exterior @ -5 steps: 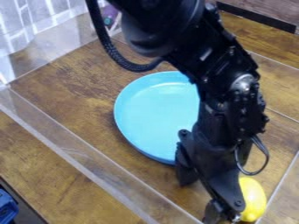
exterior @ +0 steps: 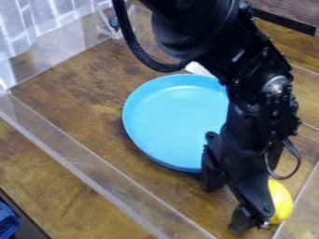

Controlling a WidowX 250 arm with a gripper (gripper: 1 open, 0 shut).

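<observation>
A black gripper [exterior: 227, 194] hangs low over the wooden table at the lower right, its fingers apart, just right of a round light blue plate [exterior: 169, 121]. A yellow object [exterior: 281, 203] lies at the bottom right, partly hidden behind the gripper's front finger. Whether the finger touches it cannot be told. The plate is empty where visible; its right part is behind the arm.
Clear plastic walls [exterior: 75, 177] run along the left side of the table [exterior: 75, 79]. A small white patch shows behind the plate. A blue object [exterior: 6, 222] is at the lower left edge.
The arm and gripper have shifted slightly to the right, uncovering a little more of the plate. The yellow object appears a little further right and higher in view.
</observation>
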